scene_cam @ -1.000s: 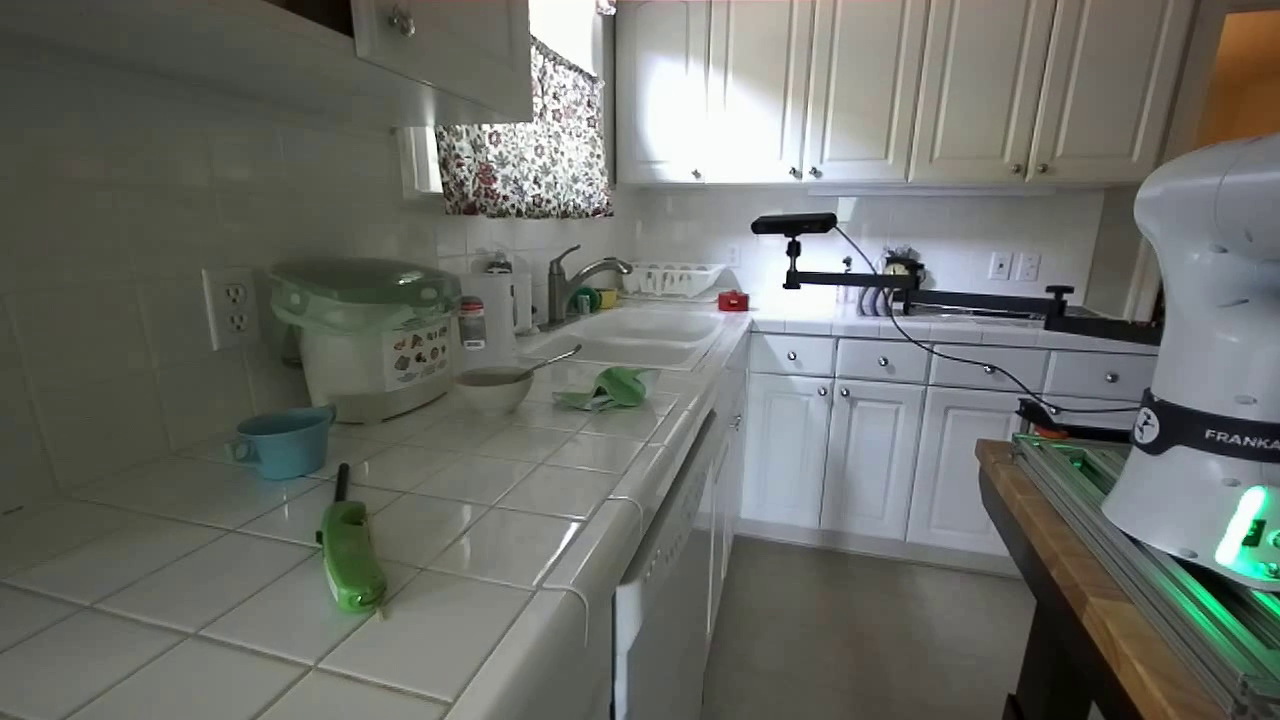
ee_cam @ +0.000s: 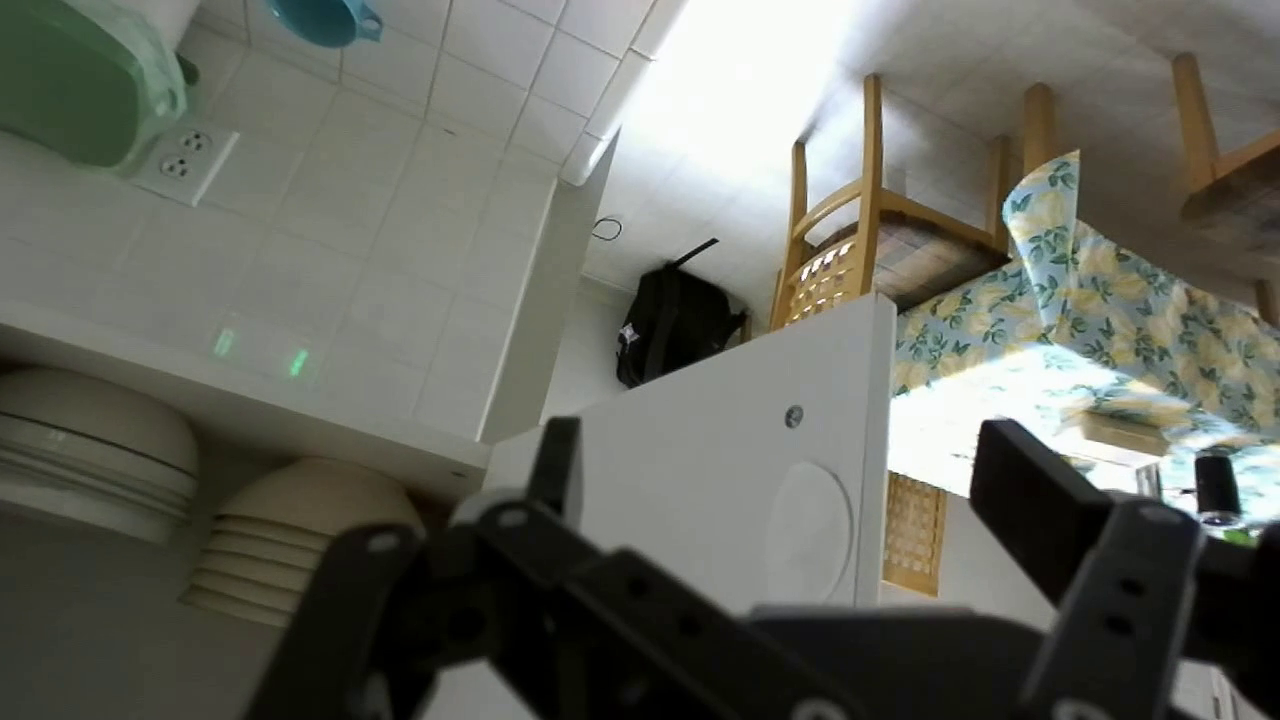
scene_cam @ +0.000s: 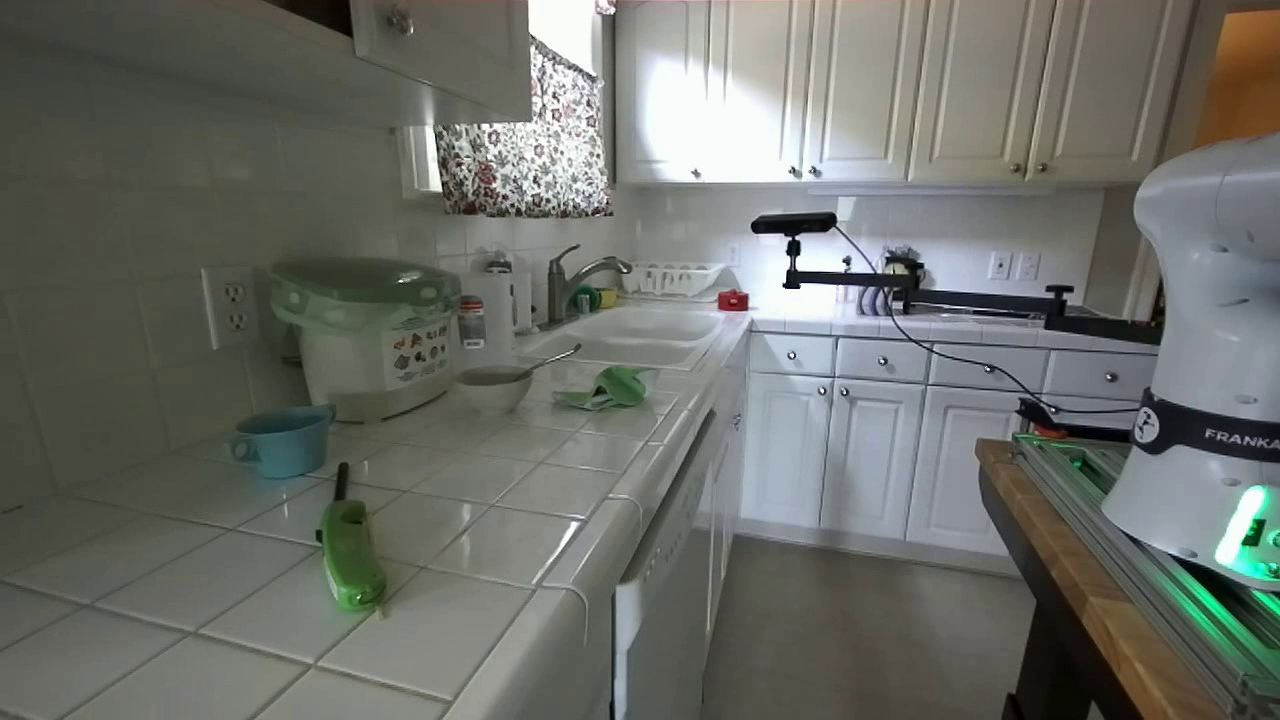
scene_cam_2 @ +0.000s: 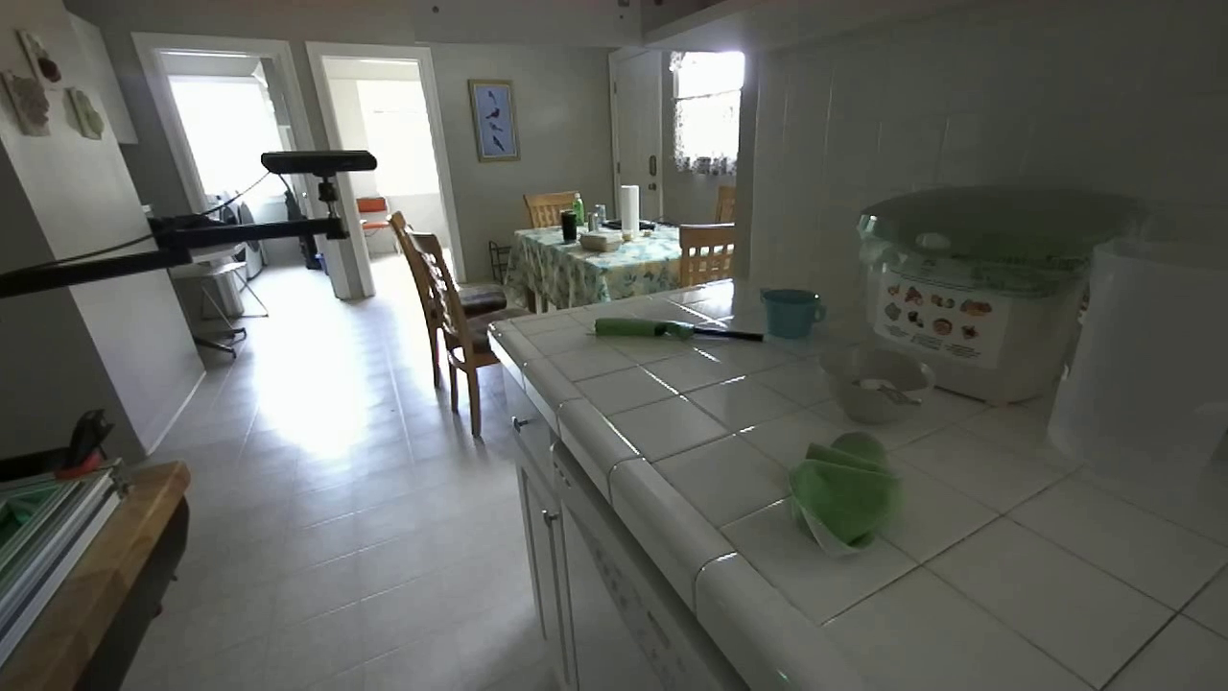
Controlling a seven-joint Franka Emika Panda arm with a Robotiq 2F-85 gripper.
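Note:
In the wrist view my gripper stands open, its black fingers wide apart and nothing held between them. Past them is a white cabinet door point(ee_cam: 708, 468), swung open. To its left, stacked bowls point(ee_cam: 306, 528) sit inside the cabinet. On the tiled counter lie a green lighter point(scene_cam: 348, 558), with a black nozzle, and a crumpled green cloth point(scene_cam_2: 846, 489). A blue cup point(scene_cam: 288, 444) stands near the wall, and a small bowl point(scene_cam: 494, 390) holds a spoon. Neither exterior view shows the gripper.
A white bin with a green lid point(scene_cam: 372, 336) stands against the wall, beside a white cylinder point(scene_cam_2: 1140, 357). Beyond it is the sink point(scene_cam: 648, 330). The counter's front stretch is mostly clear. A dining table point(scene_cam_2: 599, 267) and chairs stand farther off.

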